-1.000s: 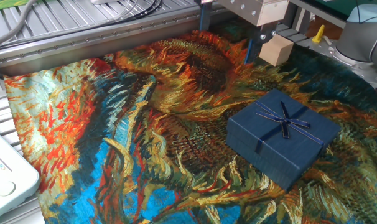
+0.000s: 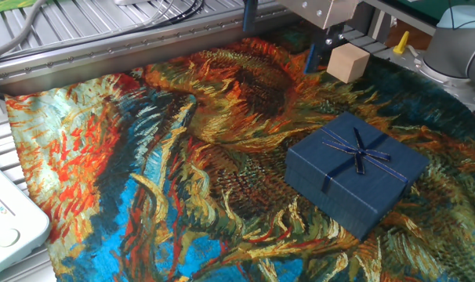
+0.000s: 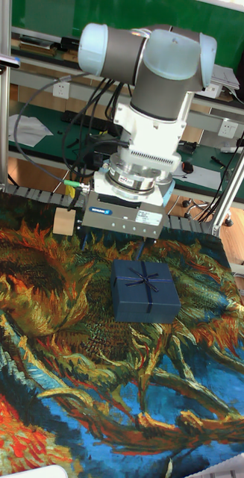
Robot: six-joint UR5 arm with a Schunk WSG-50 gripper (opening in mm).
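A plain wooden cube [image 2: 348,63] rests on the patterned cloth near the far edge in exterior view 2. The same cube [image 3: 64,222] shows beside the gripper body in exterior view 3. My gripper [image 2: 281,37] hangs close to the cube, its two dark fingers wide apart with nothing seen between them. One finger [image 2: 311,59] appears just left of the cube, apparently outside the fingers. A dark blue gift box [image 2: 339,168] with a ribbon bow lies closed on the cloth. In exterior view 3 the gripper [image 3: 112,246] is behind that box [image 3: 146,307].
The cloth [image 2: 73,141] covers the table, slightly wrinkled, with its left side clear. A metal rail [image 2: 104,59] runs along one edge. A white device [image 2: 10,215] sits at the left, and a small yellow piece [image 2: 402,43] stands beyond the cube.
Over the last second my gripper has shifted slightly, ending a little higher and left in exterior view 2, its fingers still apart. The cube and the blue box have stayed put.
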